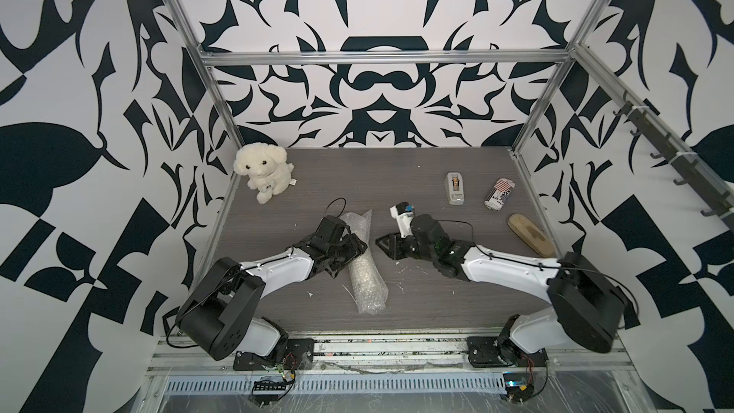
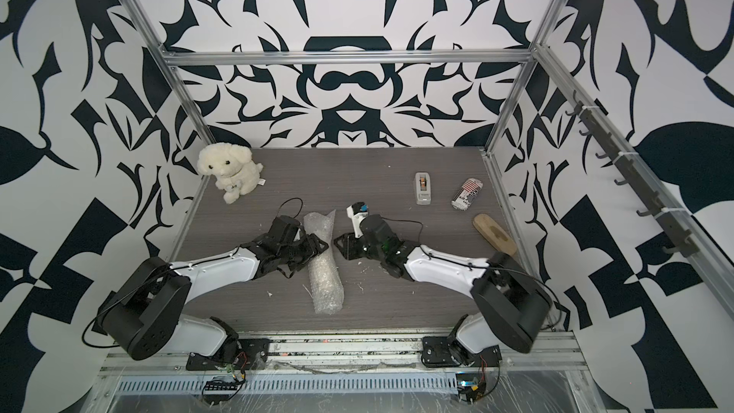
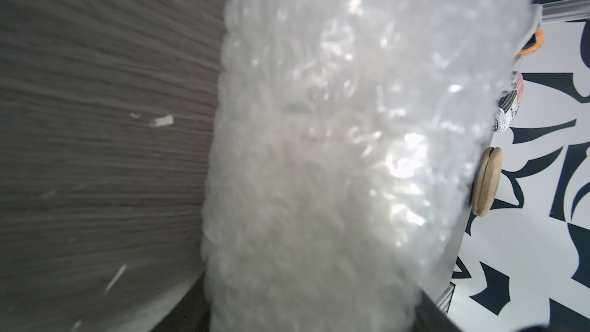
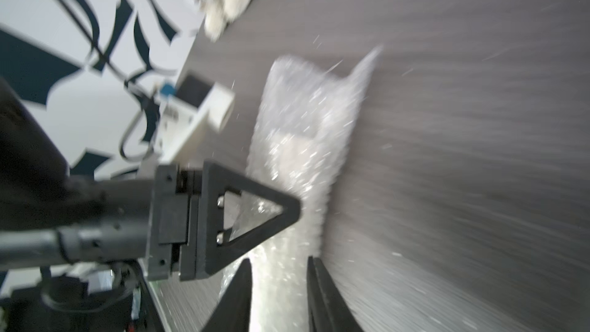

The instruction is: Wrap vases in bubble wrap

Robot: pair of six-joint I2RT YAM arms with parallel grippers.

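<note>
A long bundle of bubble wrap (image 1: 367,283) lies front to back in the middle of the table, a pale shape inside it. My left gripper (image 1: 355,248) is shut on the bubble wrap near its middle; the wrap (image 3: 344,147) fills the left wrist view. My right gripper (image 1: 386,246) stands just right of the bundle, apart from it. In the blurred right wrist view its fingers are apart, in front of the wrap (image 4: 313,104), with nothing seen held between them.
A white plush dog (image 1: 263,168) sits at back left. A small grey tape dispenser (image 1: 455,187), a can (image 1: 499,193) and a wooden oval object (image 1: 529,233) lie on the right. The table's back middle is clear.
</note>
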